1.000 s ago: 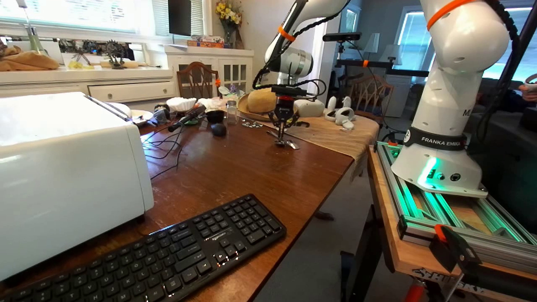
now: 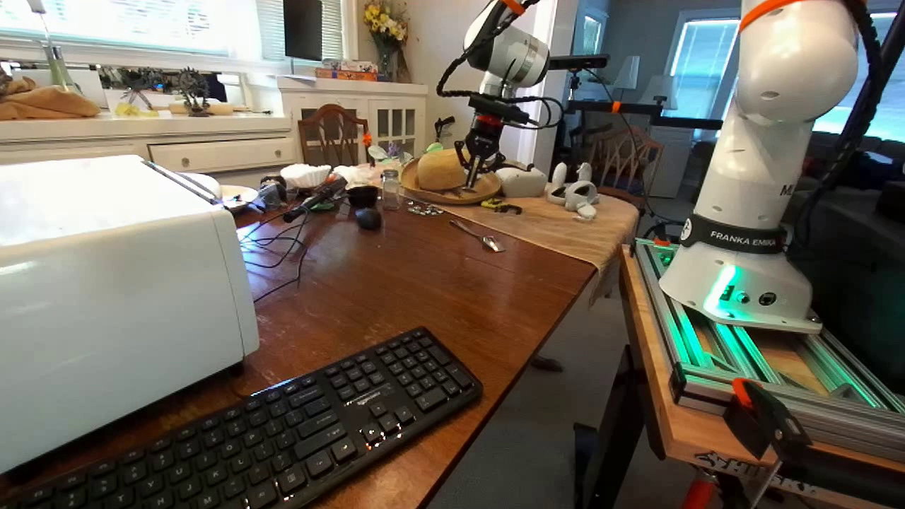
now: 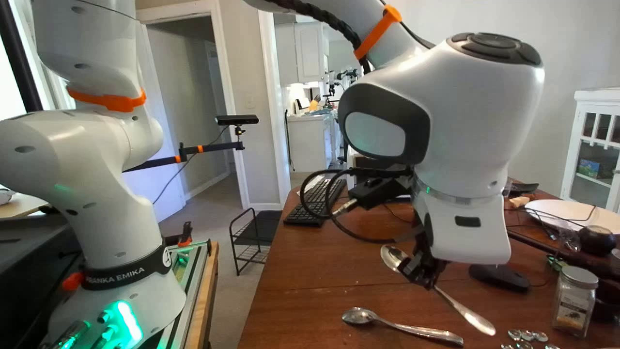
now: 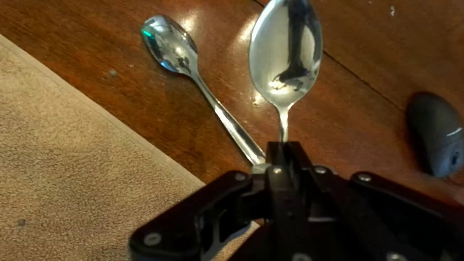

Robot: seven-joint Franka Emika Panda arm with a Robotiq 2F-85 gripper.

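A silver spoon [image 4: 285, 52] is held by my gripper, which is shut on it just below the bowl. In exterior view 2 this spoon [image 3: 465, 310] hangs tilted above the table, its bowl on one side of the gripper [image 3: 423, 274] and its handle on the other. A second silver spoon [image 3: 401, 329] lies flat on the wooden table, apart from the held one. In the wrist view that lying spoon [image 4: 170, 45] is to the left, and its handle end is hidden behind my fingers. Exterior view 1 shows the gripper [image 2: 473, 174] raised near the straw hat.
The straw hat [image 2: 441, 170] sits on a tan cloth [image 2: 560, 229]. A black mouse [image 4: 436, 132], a glass jar [image 3: 575, 302] and glass beads [image 3: 524, 335] are near the spoons. The keyboard [image 2: 339, 416] and white box [image 2: 119, 297] occupy the near end. Bare tabletop lies between.
One second ago the gripper was low over the table by the spoons. It has risen and moved farther back, toward the hat, leaving one spoon on the table in clear view.
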